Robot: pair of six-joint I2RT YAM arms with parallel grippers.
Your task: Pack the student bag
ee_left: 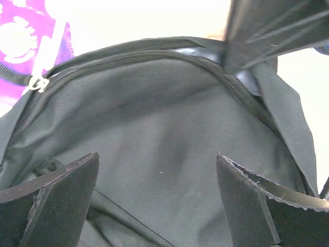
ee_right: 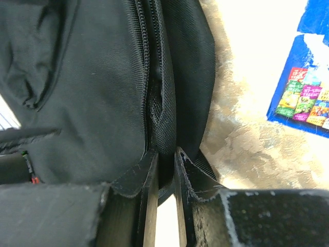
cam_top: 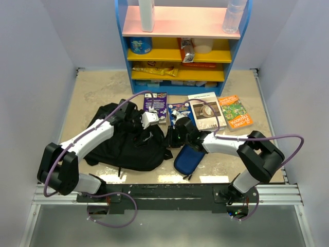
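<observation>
The black bag [cam_top: 133,154] lies on the left of the table, its zipper [ee_left: 118,55] crossing the left wrist view. My left gripper [cam_top: 144,135] is open above the bag's fabric. My right gripper [cam_top: 171,139] is at the bag's right edge, fingers close around a zipper-edged strip of fabric; whether they grip it firmly is unclear. A blue pencil case [cam_top: 187,163] lies just right of the bag.
Books [cam_top: 205,108] [cam_top: 236,110], a purple book [cam_top: 155,102] and a blue booklet [ee_right: 303,92] lie at the back, below a shelf unit [cam_top: 180,18]. The table's right front is clear.
</observation>
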